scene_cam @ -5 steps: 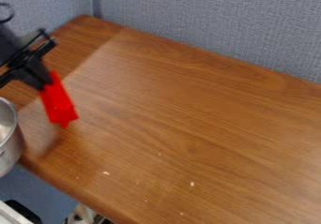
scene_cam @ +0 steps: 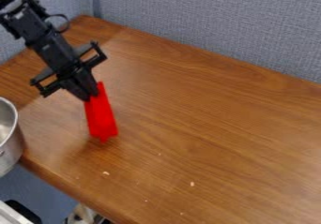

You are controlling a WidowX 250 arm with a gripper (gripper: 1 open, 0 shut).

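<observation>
A red, elongated box (scene_cam: pixel 100 113) is held upright or slightly tilted over the left part of the wooden table, its lower end low near the tabletop. My black gripper (scene_cam: pixel 88 87) comes down from the upper left and is shut on its top end. Whether the box's bottom touches the wood is hard to tell.
A silver pot (scene_cam: pixel 7 134) is cut off at the left edge, left of the box. The wooden table (scene_cam: pixel 226 143) is clear across its middle and right. Grey padded walls (scene_cam: pixel 213 22) border the back and left.
The gripper and red box moved right, away from the pot, and came lower toward the viewer.
</observation>
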